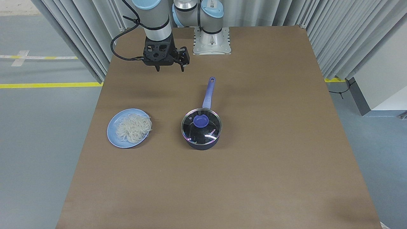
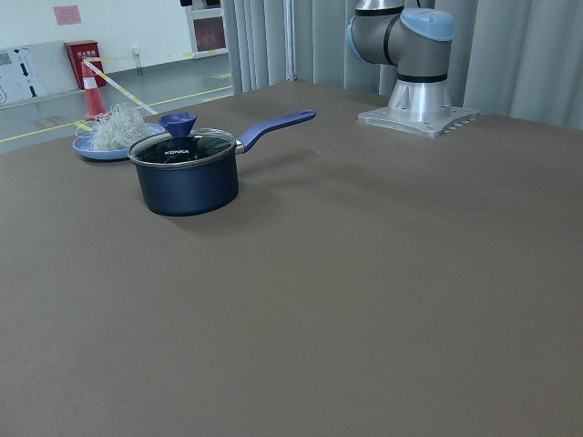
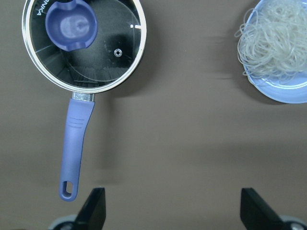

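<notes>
A dark blue saucepan [image 1: 200,139] with a glass lid [image 3: 100,57], blue knob [image 1: 200,121] and blue handle [image 1: 208,93] pointing toward the robot stands mid-table. Left of it in the front view, a light blue plate [image 1: 114,135] holds white noodles [image 1: 133,128]. My gripper [image 1: 169,68] hangs near the far left part of the table, above and behind both. In the wrist view its two fingers are wide apart and open at the bottom, with nothing between them; the pan handle ends just above the left finger.
The robot's base [image 1: 211,47] is mounted at the back of the table [image 1: 267,152]. The right half and near part of the table are clear. Curtains stand behind it.
</notes>
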